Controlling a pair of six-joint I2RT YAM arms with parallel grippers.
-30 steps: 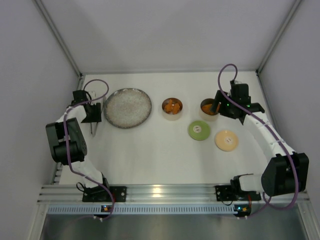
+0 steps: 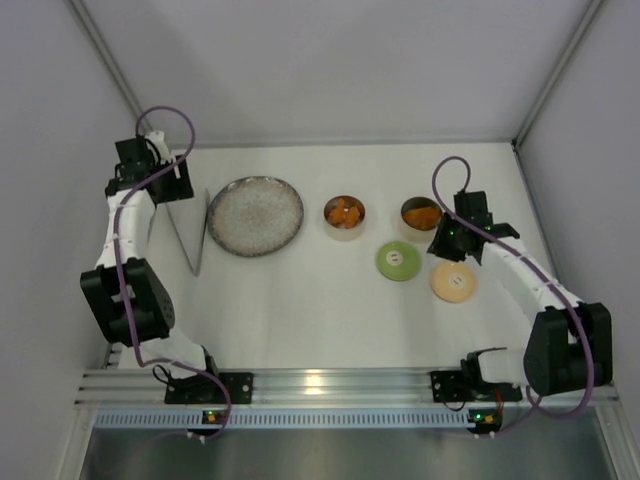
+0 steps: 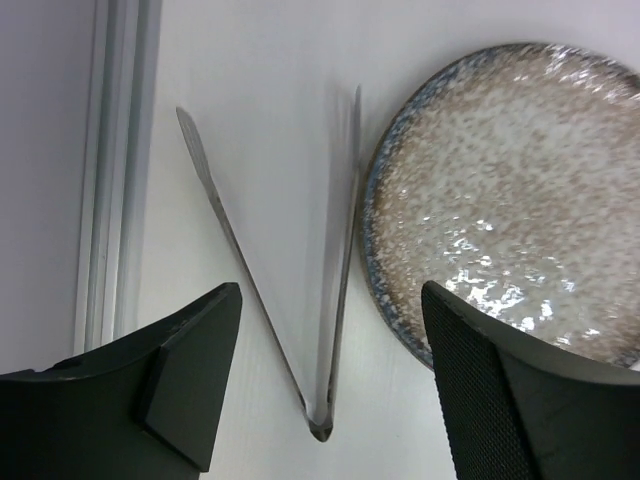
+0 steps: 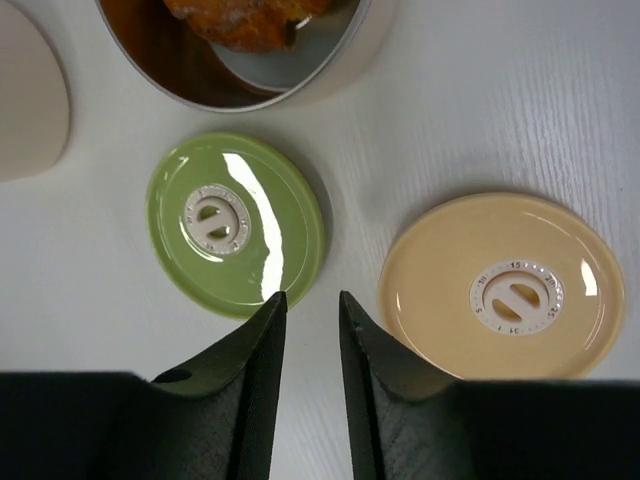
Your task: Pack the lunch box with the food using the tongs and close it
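Metal tongs [image 3: 345, 250] lie on the table with their legs spread in a V. Above them my left gripper is open, nothing between its fingers. Two round bowls hold orange-brown food: the left bowl [image 2: 345, 230] and the right bowl [image 2: 418, 232]. In front of the right bowl lie a green lid [image 4: 275, 205] and a tan lid [image 4: 440, 260], both flat with a knob up. My right gripper hovers by the lids' far side, near the right bowl, fingers slightly apart with an empty gap. From above, it hides part of the table beside the right bowl.
A large round grey-brown tray [image 2: 257, 215] rests right of the tongs, close to one leg. Raised walls bound the table on the left, right and back. The table's front middle is bare.
My left gripper has moved up and back, away from the tongs, which now show spread on the table. The right gripper has come forward from beside the right bowl towards the tan lid.
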